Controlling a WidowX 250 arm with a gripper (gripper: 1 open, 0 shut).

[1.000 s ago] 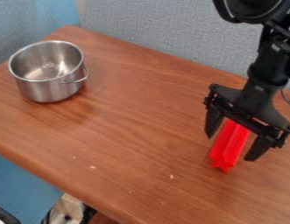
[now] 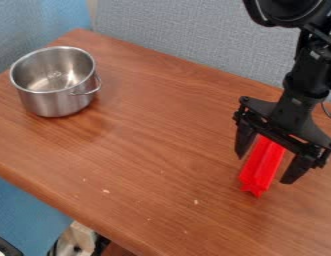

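Note:
On the right side of the wooden table lies an elongated red object [image 2: 260, 170], slanting from upper right to lower left. My black gripper [image 2: 264, 158] hangs just over it, fingers open on either side of the object's upper part. Whether the fingertips touch it or the table, I cannot tell.
A steel pot [image 2: 54, 95] with handles stands at the far left of the table [image 2: 148, 170]. The middle of the tabletop is clear. A grey wall rises behind, and the table's left edge drops toward a blue area at the lower left.

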